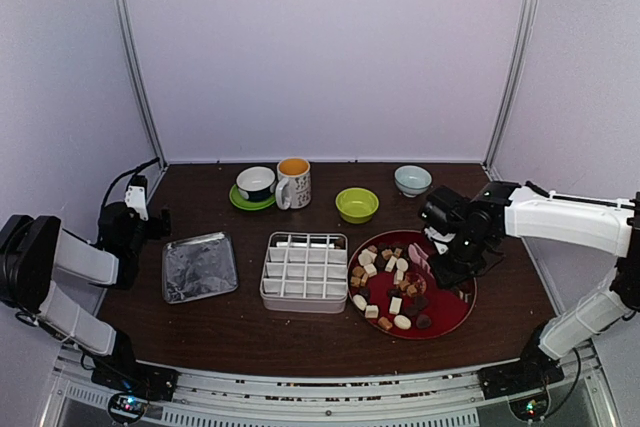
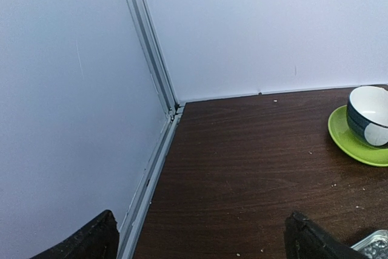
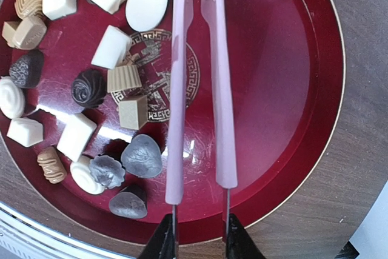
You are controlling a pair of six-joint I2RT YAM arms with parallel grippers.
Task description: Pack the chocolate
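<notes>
Assorted chocolates, white, brown and dark, lie on a red round plate, many around its left and middle part. A white compartment box stands left of the plate. My right gripper is over the plate, part open, with a pair of long pink tongs between its fingers; whether it grips them firmly cannot be told. The tong tips reach down among the chocolates. My left gripper stands open at the table's left side, nothing between its fingers.
A metal tray lies at the left. A green saucer with a bowl, a mug, a yellow-green bowl and a light blue bowl stand at the back. The front middle table is clear.
</notes>
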